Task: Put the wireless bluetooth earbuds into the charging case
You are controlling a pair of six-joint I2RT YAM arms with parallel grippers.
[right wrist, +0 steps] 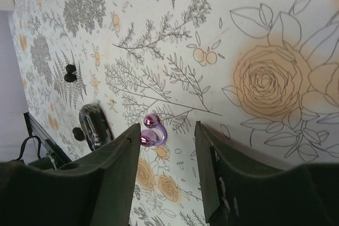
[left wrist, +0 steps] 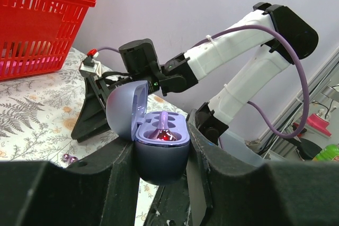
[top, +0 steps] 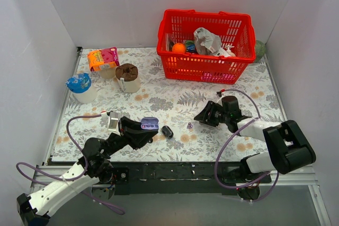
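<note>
Gripped in my left gripper (top: 150, 134) is the purple charging case (left wrist: 161, 160), its lid raised. One earbud (left wrist: 163, 128) shows in the case's tray, with its stem sticking up. A second earbud, purple and shiny red (top: 189, 125), lies loose on the patterned tablecloth. My right gripper (top: 199, 120) is open, low over the cloth just right of that earbud. In the right wrist view the loose earbud (right wrist: 160, 135) shows beside and partly behind the left finger's tip (right wrist: 131, 137); whether they touch I cannot tell.
A dark oval object (top: 167, 132) rests on the cloth between the grippers. At the back stands a red basket (top: 206, 69) with several items. Left of it are a snack packet (top: 104, 59), a brown-topped tub (top: 127, 78) and a blue-topped jar (top: 81, 87). Mid-table is bare.
</note>
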